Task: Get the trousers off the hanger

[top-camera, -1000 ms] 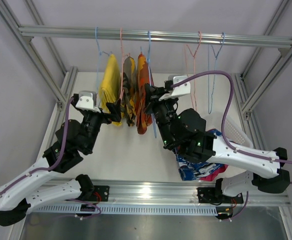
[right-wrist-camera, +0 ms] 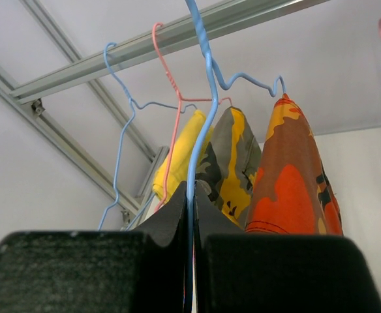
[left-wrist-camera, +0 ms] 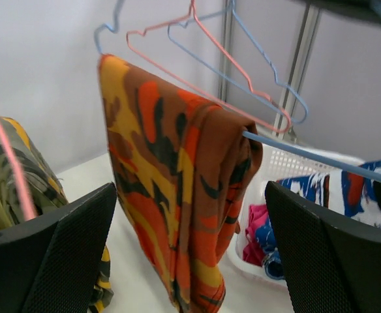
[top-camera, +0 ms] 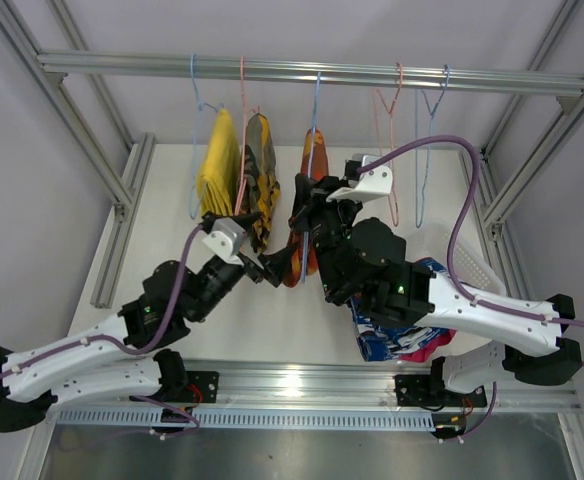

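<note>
Orange camouflage trousers (left-wrist-camera: 164, 169) (right-wrist-camera: 288, 182) hang folded over a blue hanger (right-wrist-camera: 200, 143) held off the rail, in front of it. My right gripper (top-camera: 312, 190) is shut on that hanger's wire, which runs up between its fingertips. My left gripper (top-camera: 247, 240) stands open just left of the trousers in the top view; in the left wrist view they hang ahead between its fingers, with nothing held.
Yellow trousers (top-camera: 217, 170) and grey-yellow trousers (top-camera: 259, 180) hang to the left. Empty pink and blue hangers hang to the right, above a white basket (top-camera: 462, 260) of folded clothes. The rail (top-camera: 122, 62) spans the back.
My left gripper has moved right and forward toward the orange trousers. The right gripper has shifted right with the hanger, and the trousers are now farther from the grey-yellow pair and lower in view.
</note>
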